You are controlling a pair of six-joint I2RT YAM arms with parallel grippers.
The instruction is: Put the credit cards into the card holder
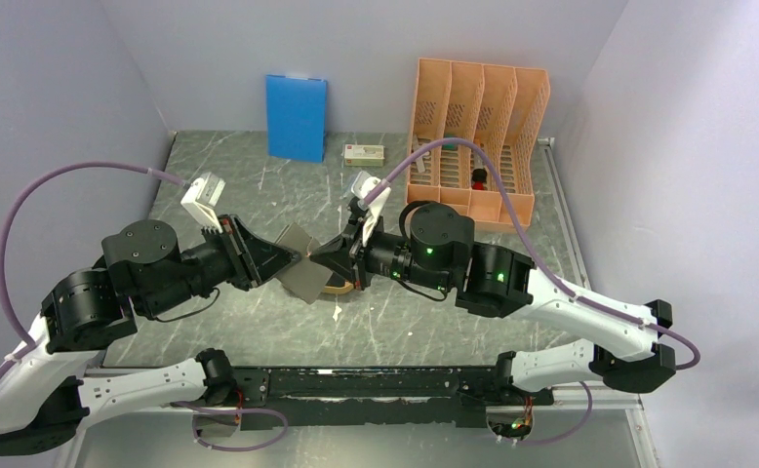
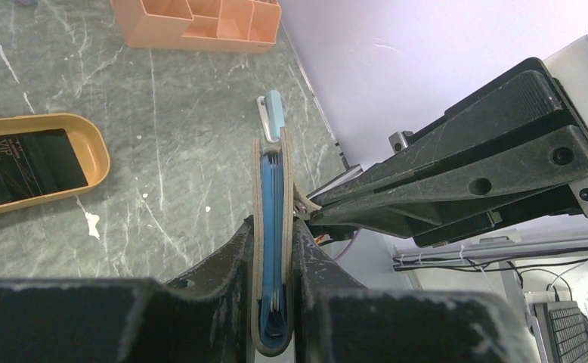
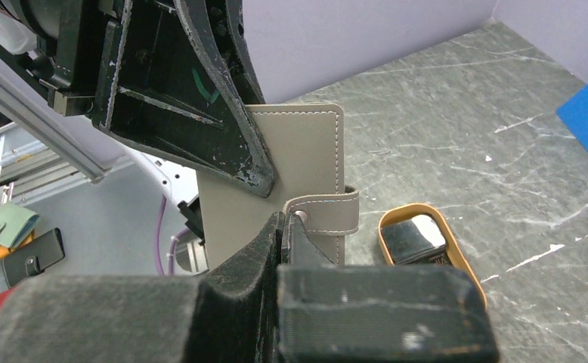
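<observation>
The grey-beige card holder is held up over the table, its blue inner sleeves (image 2: pixel 273 219) showing edge-on in the left wrist view. My left gripper (image 1: pixel 294 257) is shut on it. My right gripper (image 1: pixel 315 257) is shut, its fingertips against the snap end of the holder's strap (image 3: pixel 329 212). Whether the strap is pinched between those tips I cannot tell. A black card marked VIP (image 2: pixel 19 155) lies in the yellow-orange tray (image 2: pixel 98 144) on the table, beneath the holder.
A peach divided organizer (image 1: pixel 478 205) stands at the back right. Against the back wall leans a blue board (image 1: pixel 296 117), with a small box (image 1: pixel 364 156) beside it. A light-blue stapler-like item (image 2: pixel 276 113) lies on the right. The front table surface is mostly clear.
</observation>
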